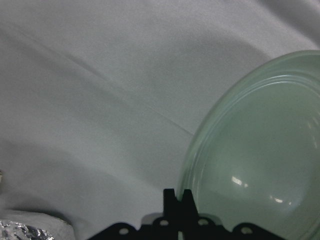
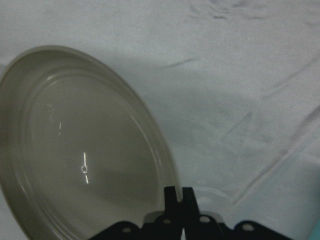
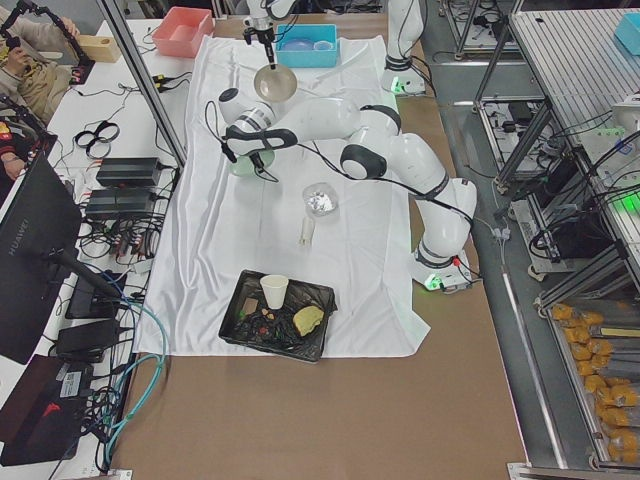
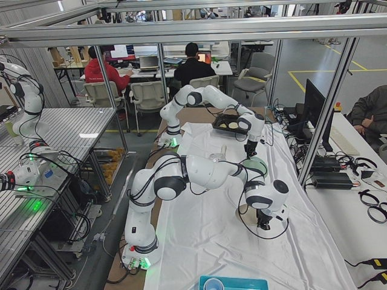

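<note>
A green plate fills the right of the left wrist view; my left gripper sits at its rim, fingertips close together, though whether they pinch the rim is unclear. A beige plate fills the left of the right wrist view, with my right gripper at its rim, fingertips also close together, the grip itself unclear. In the camera left view a foil-covered item and a pale narrow item lie beside the green plate.
A black lined tray holds a white cup, a yellow piece and scraps. A blue bin stands at the far end. White cloth is clear around the tray's upper side.
</note>
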